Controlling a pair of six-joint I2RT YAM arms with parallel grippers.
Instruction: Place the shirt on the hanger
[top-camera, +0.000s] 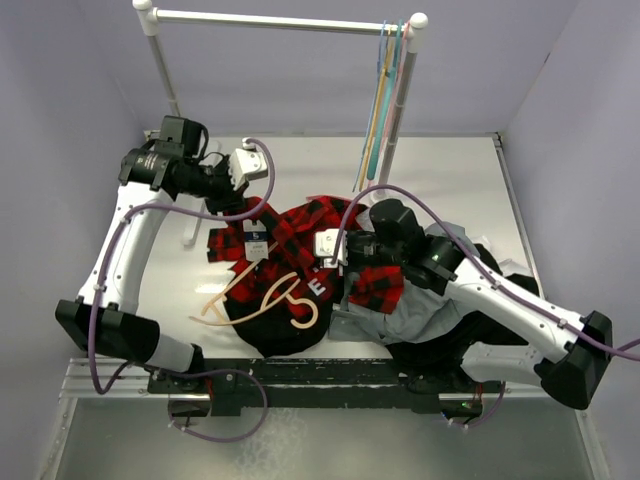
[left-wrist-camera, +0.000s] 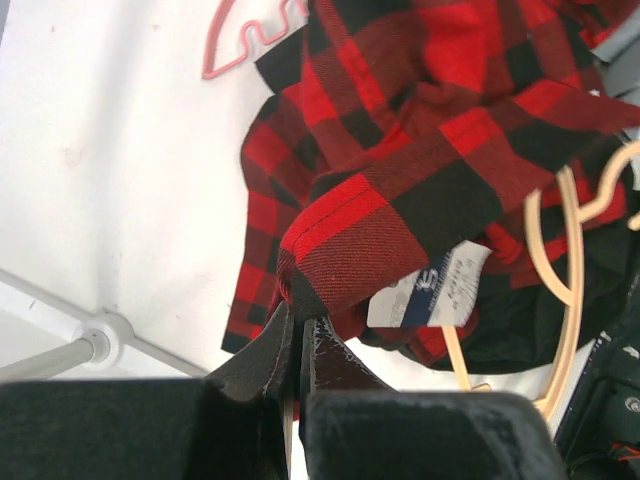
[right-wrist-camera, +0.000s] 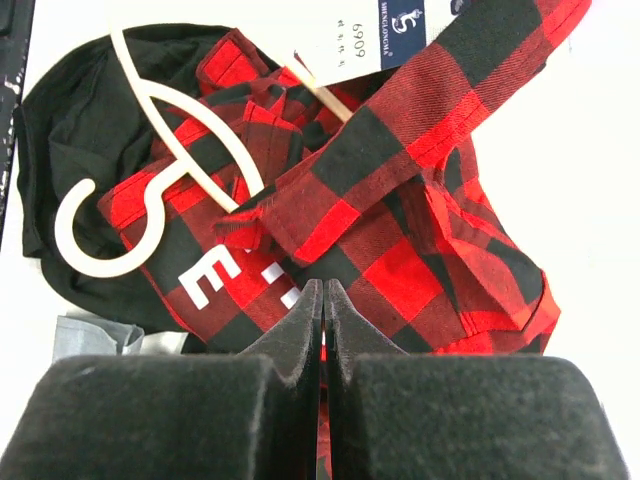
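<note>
The red-and-black plaid shirt (left-wrist-camera: 350, 90) lies crumpled, one strip of it pulled up to my left gripper, which is shut on its end. A white tag (left-wrist-camera: 425, 290) dangles near that strip. Among the folds rests the pale wooden hanger (right-wrist-camera: 105, 267), its hook toward the front and parts of its frame under cloth. My right gripper is shut, nothing between its fingers; in that view the hanger is up and to the left, outside them. In the top view the right gripper stands over the shirt's right side.
A white rack (top-camera: 280, 22) spans the back, with several hangers (top-camera: 378, 120) on its right post. Grey cloth (top-camera: 420, 310) is heaped at the right under the right arm. A pink-red hanger (left-wrist-camera: 210, 55) lies past the shirt. Bare white table shows at the left.
</note>
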